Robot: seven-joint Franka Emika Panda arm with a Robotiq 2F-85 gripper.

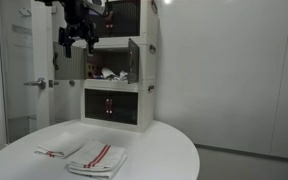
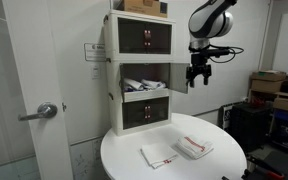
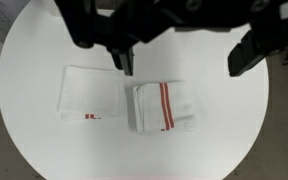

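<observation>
Two folded white towels lie side by side on the round white table. One towel shows a pair of red stripes across it; the other towel is mostly plain, with a bit of red at its lower edge. High above the table, my gripper stands open, its dark fingers wide apart and nothing between them. In the second exterior view the gripper points down, well clear of the towels.
A stacked cabinet stands at the table's back edge. Its middle compartment is open, with rolled cloths inside and a door swung outward. The table is bare between the towels and the cabinet.
</observation>
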